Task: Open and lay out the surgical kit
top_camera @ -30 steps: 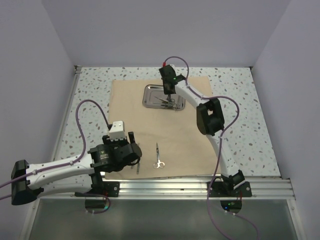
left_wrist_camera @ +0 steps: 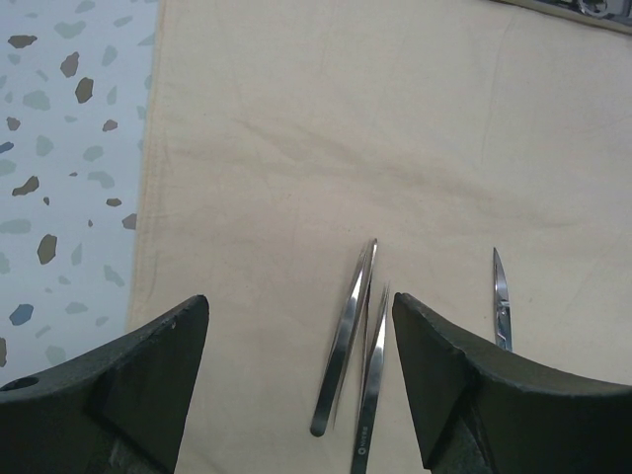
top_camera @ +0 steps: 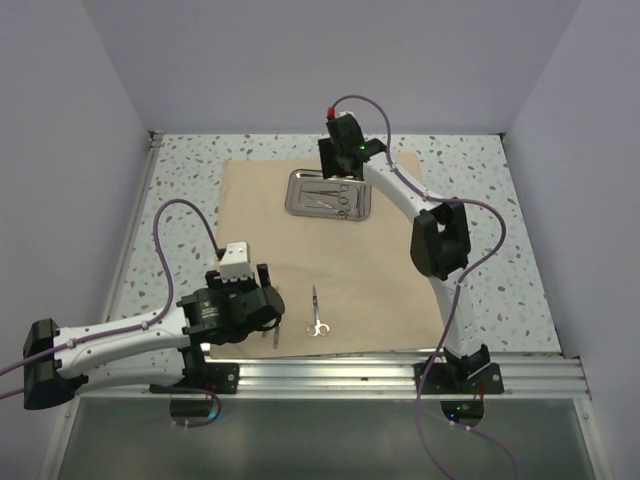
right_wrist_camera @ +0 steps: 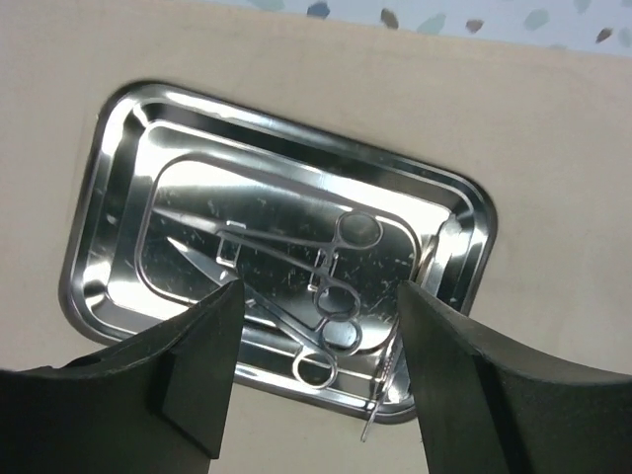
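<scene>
A steel tray (top_camera: 300,208) holds several scissor-like instruments (right_wrist_camera: 338,302) and a slim instrument along its right side (right_wrist_camera: 434,247). My right gripper is open above it, nothing visible between its fingers. My left gripper is open over the lower left of the tan cloth (top_camera: 260,245). Beneath it in the left wrist view lie two tweezers (left_wrist_camera: 341,346) and a pointed instrument (left_wrist_camera: 501,306), which the top view shows as scissors (top_camera: 318,326).
Speckled table (top_camera: 485,250) surrounds the cloth, with grey walls at back and sides. The middle of the cloth between tray and lower instruments is clear.
My right arm rose back and right from over the tray. The left arm looks unchanged.
</scene>
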